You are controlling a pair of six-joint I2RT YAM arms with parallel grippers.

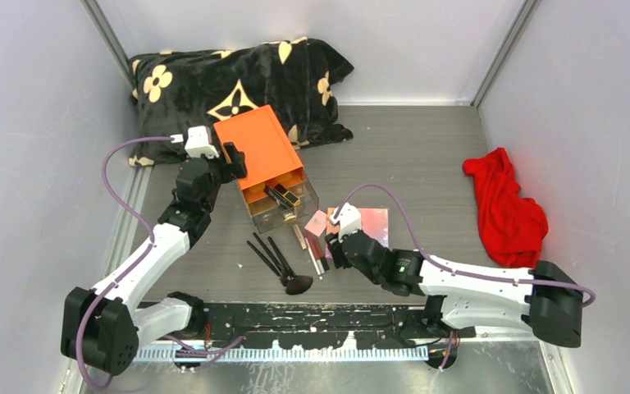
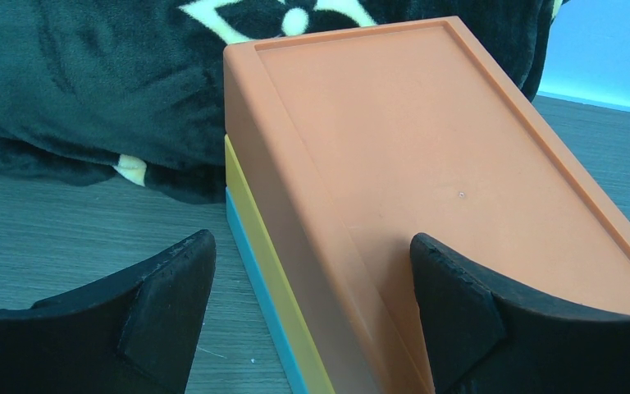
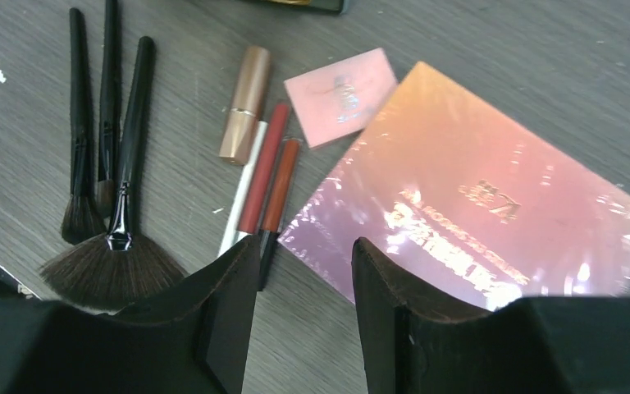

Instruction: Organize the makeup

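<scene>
The orange makeup box (image 1: 256, 146) stands tilted at the back, its clear-fronted drawer (image 1: 269, 217) pulled out with dark and gold items (image 1: 285, 195) inside. My left gripper is open, one finger on each side of the box's left edge. Over the pencils and the pink palette (image 3: 476, 189), my right gripper is open and empty. In the right wrist view, a rose-gold tube (image 3: 246, 103), a white pencil (image 3: 243, 189), a red pencil (image 3: 264, 168), a brown pencil (image 3: 279, 193) and a small pink box (image 3: 340, 97) lie close together. Several black brushes (image 3: 123, 180) lie left of them.
A dark patterned blanket (image 1: 189, 90) lies behind the box. A red cloth (image 1: 504, 205) rests along the right wall. Grey table surface (image 1: 410, 148) is clear between box and cloth.
</scene>
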